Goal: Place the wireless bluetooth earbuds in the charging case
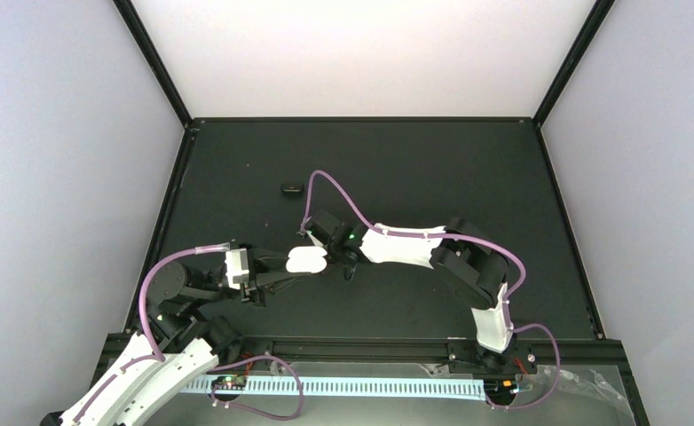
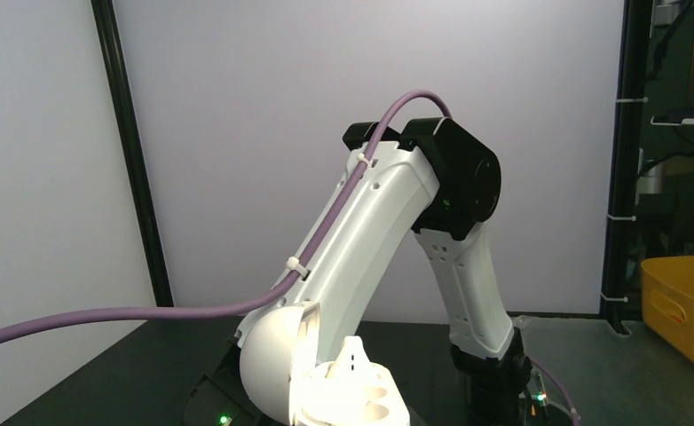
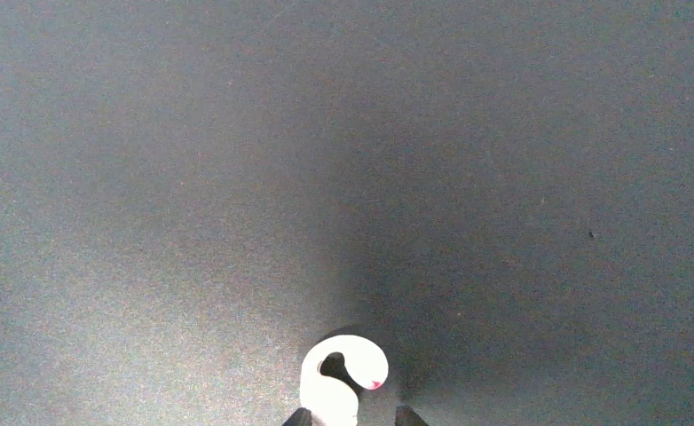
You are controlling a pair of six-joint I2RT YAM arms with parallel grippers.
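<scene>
The white charging case has its rounded lid swung up, and small hollows show in its body. In the top view the case is at the tip of my left gripper, which is shut on it. At the bottom of the right wrist view is a white C-shaped earbud with a small red mark. It lies between the parted fingertips of my right gripper, close to the left one; contact cannot be told. A second earbud is not visible.
A small black box lies on the dark table behind the grippers. Both arms meet near the table's middle, with the right arm reaching across. The back and right of the table are clear.
</scene>
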